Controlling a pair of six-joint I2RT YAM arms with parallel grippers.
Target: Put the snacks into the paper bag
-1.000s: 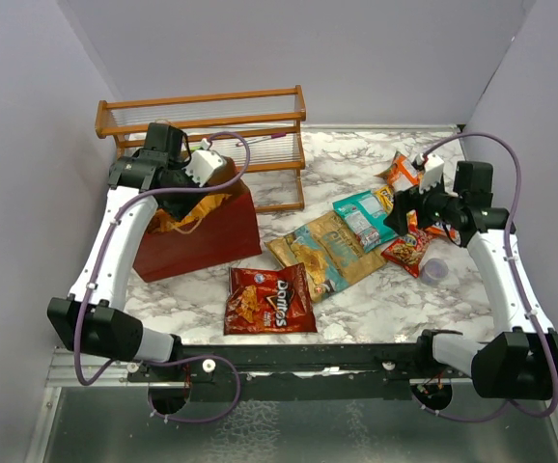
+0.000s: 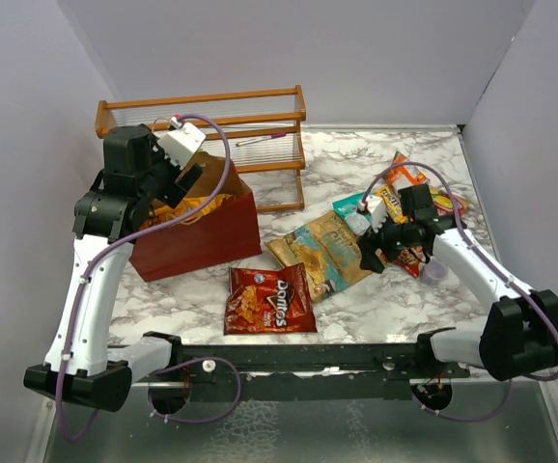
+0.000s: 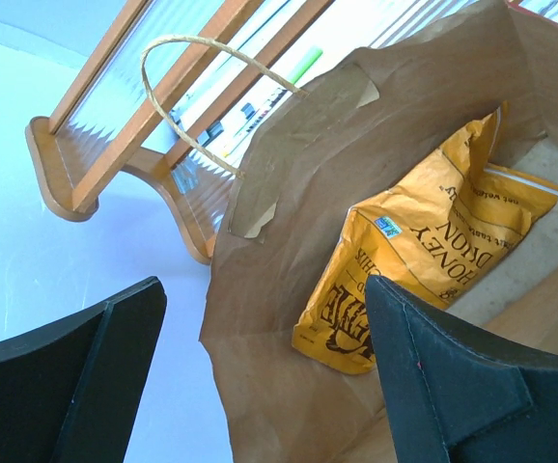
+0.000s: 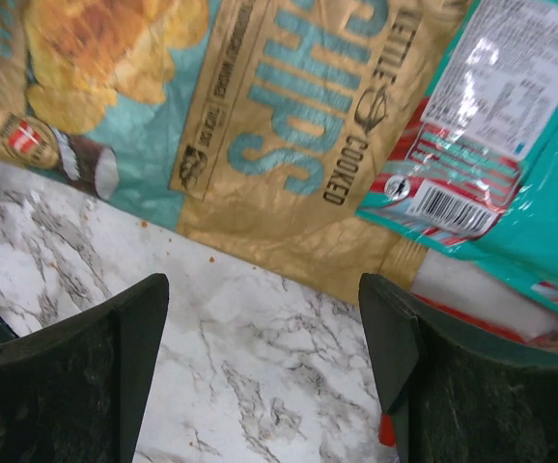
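The red paper bag (image 2: 207,236) stands at the left of the table. Inside it lies an orange honey chips packet (image 3: 443,222), loose against the brown inner wall. Above the mouth my left gripper is open and empty. My right gripper is also open, above the near edge of the tan kettle chips bag (image 4: 293,222). A teal packet (image 4: 511,125) overlaps that bag. The red Doritos bag (image 2: 270,300) lies flat near the front. An orange packet (image 2: 406,170), a yellow packet (image 2: 391,204) and a red snack packet (image 2: 407,261) are at the right, partly hidden by my arm.
A wooden rack (image 2: 202,100) stands behind the paper bag, whose rope handle (image 3: 187,40) rises at the rack. A clear round tub (image 2: 434,272) sits beside the right arm. Bare marble (image 2: 380,313) shows at the front right.
My left gripper has risen up and left. The right gripper has moved left and lower towards the kettle chips, turning.
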